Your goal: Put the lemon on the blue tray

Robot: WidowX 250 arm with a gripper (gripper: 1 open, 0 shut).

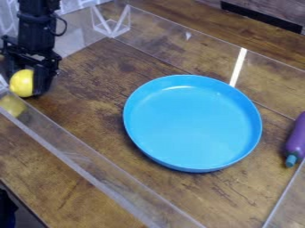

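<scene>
The yellow lemon [21, 83] is at the far left, close against the clear wall in the corner. My black gripper [28, 73] comes down from the upper left and has its dark fingers right at the lemon, partly around it. Whether they press on it cannot be made out at this size. The blue tray [192, 122], round and empty, lies right of centre on the wooden surface.
A low transparent wall [95, 166] runs along the left and front, with a yellow reflection below the lemon. At the right edge lies a purple object [295, 142] with a teal tip. Bare wood separates the lemon from the tray.
</scene>
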